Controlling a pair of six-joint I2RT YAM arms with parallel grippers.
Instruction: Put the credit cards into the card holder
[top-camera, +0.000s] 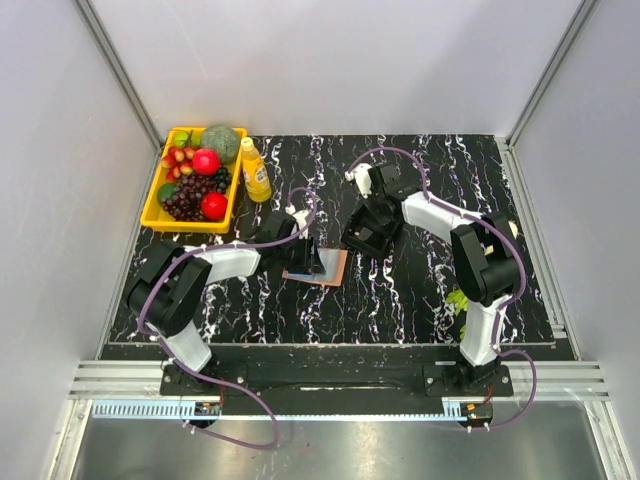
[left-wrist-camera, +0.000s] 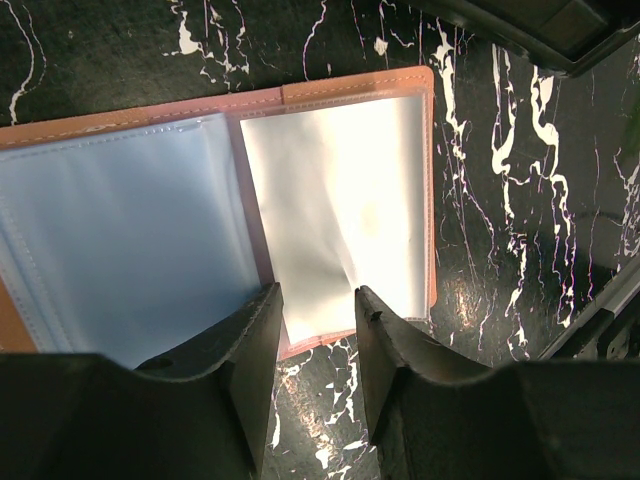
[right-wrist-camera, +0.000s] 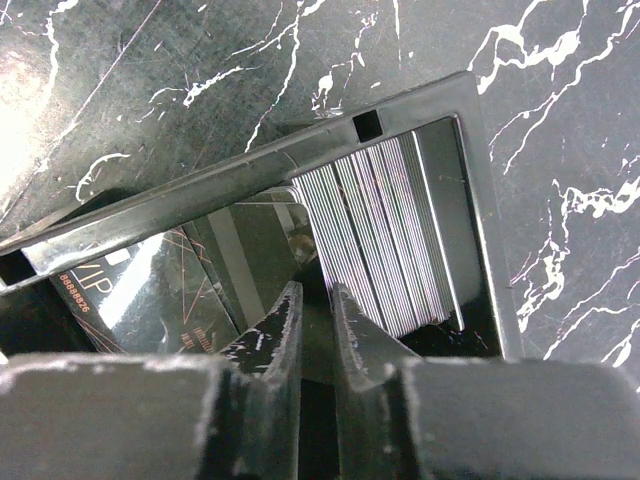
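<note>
An open card holder (left-wrist-camera: 160, 230) lies on the marble table, a blue sleeve on one side, a white one on the other. My left gripper is low over it, fingers part open, nothing visible between them. To its right sits a black tray (right-wrist-camera: 230, 160) with a row of cards (right-wrist-camera: 375, 235) on edge, seen end-on, and dark cards lying flat, one printed "VIP" (right-wrist-camera: 130, 295). My right gripper is down in the tray at the left edge of the row, fingertips slightly apart; whether anything is between them I cannot tell.
A yellow basket of fruit (top-camera: 155, 215) and a yellow bottle (top-camera: 255, 175) stand at the back left. Green and yellow items (top-camera: 456, 300) lie partly under the right arm. The front middle of the table is clear.
</note>
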